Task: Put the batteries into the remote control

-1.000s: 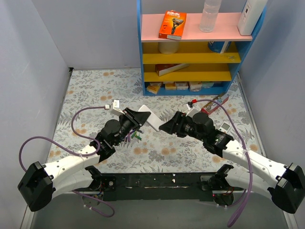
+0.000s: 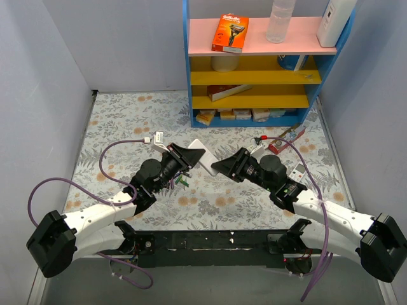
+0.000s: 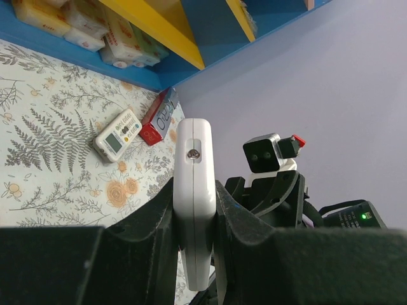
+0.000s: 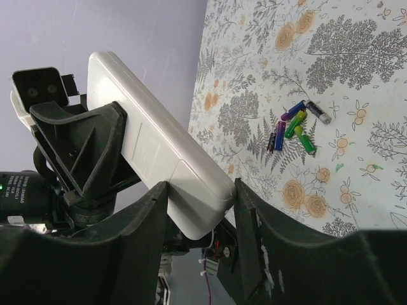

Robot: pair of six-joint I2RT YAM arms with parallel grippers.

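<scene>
A white remote control [image 2: 205,158] is held tilted above the table, my left gripper [image 2: 198,151] shut on its upper part. Edge-on in the left wrist view, the remote [image 3: 194,197] shows a small screw and sits between the dark fingers. My right gripper has its fingertips on either side of the remote's lower end [image 4: 197,200], by the cover seam; whether they press on it cannot be told. Several loose batteries lie on the table below, among them a green battery [image 4: 306,140], a purple battery [image 4: 280,135] and a grey battery [image 4: 318,112].
A white device with a screen [image 3: 118,135] lies near a red box [image 3: 159,116] at the table's right. The blue shelf [image 2: 189,70] stands at the back, an orange razor box [image 2: 230,33] on top. The table's front middle is clear.
My right arm has shifted slightly, its gripper turning a little at the remote's lower end and its forearm moving left. The left arm and the remote have hardly moved.
</scene>
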